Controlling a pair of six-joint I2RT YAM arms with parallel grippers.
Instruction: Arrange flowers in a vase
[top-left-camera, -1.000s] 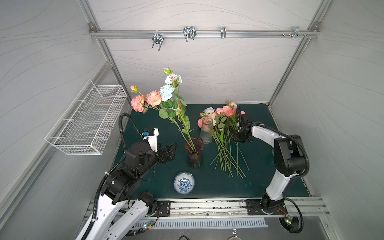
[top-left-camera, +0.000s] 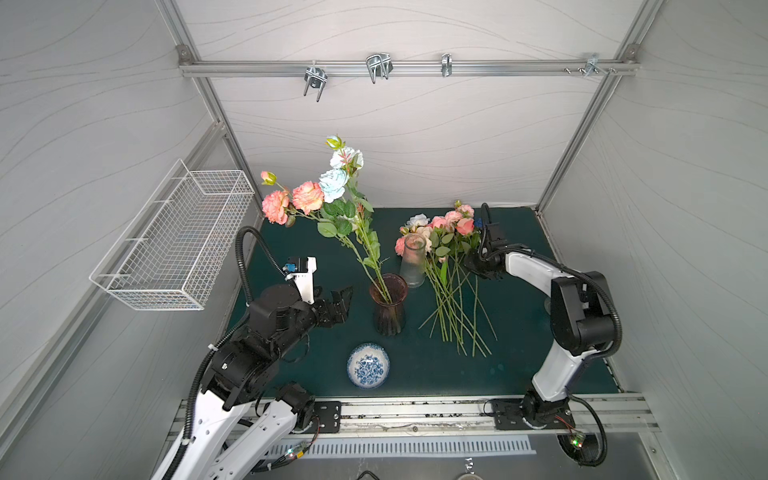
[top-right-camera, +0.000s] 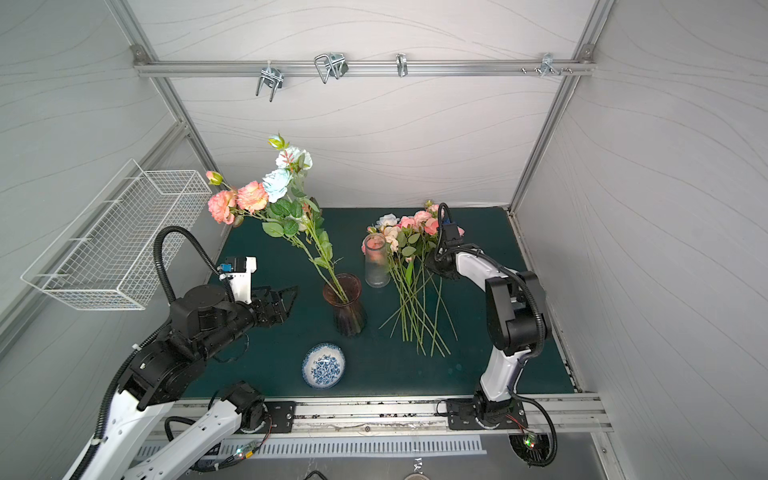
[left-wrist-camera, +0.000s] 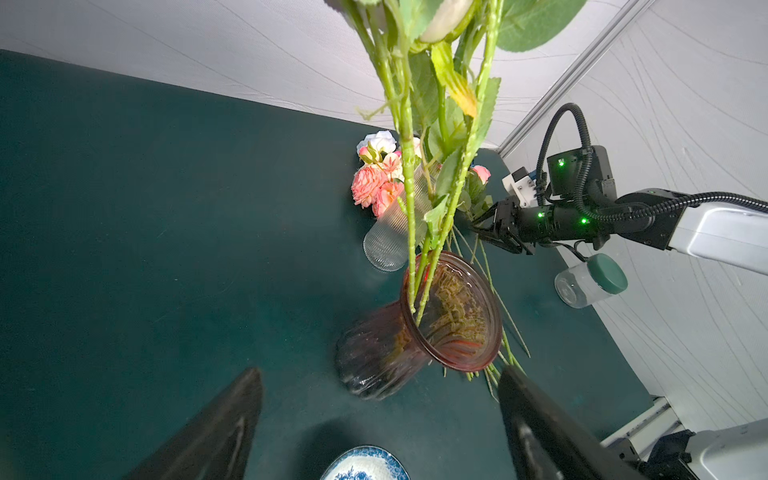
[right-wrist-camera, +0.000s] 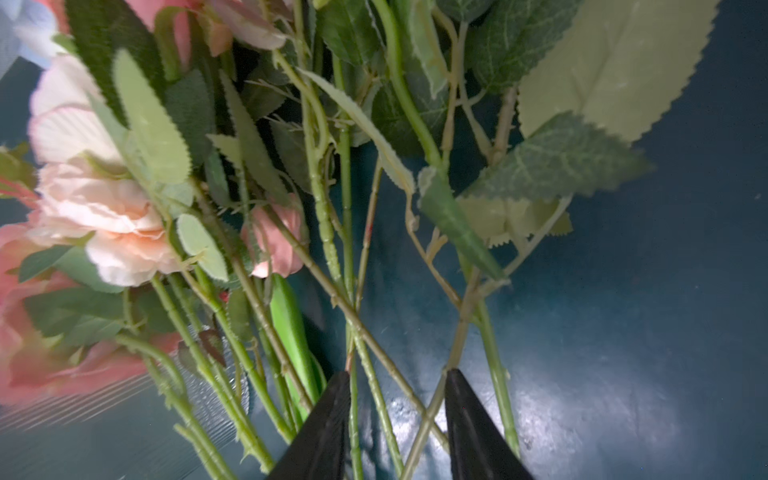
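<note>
A brown ribbed vase (top-left-camera: 389, 318) holds tall pink and pale-blue roses (top-left-camera: 308, 196). More roses (top-left-camera: 465, 226) lie to its right, long stems toward the front, beside a clear ribbed vase (top-left-camera: 413, 264). My right gripper is low over these stems, fingers apart with crossing stems beneath and between the tips; whether any are touched I cannot tell. My left gripper stands open left of the brown vase, nothing between its fingers.
A blue-and-white bowl (top-left-camera: 368, 365) sits at the front. A wire basket (top-left-camera: 184, 240) is on the left wall. A green-lidded jar (left-wrist-camera: 592, 280) stands by the right wall. The table's left back (left-wrist-camera: 200, 200) is clear.
My right arm shifted rightward over the lying stems in the last second. The left arm and the vase of roses are unchanged.
</note>
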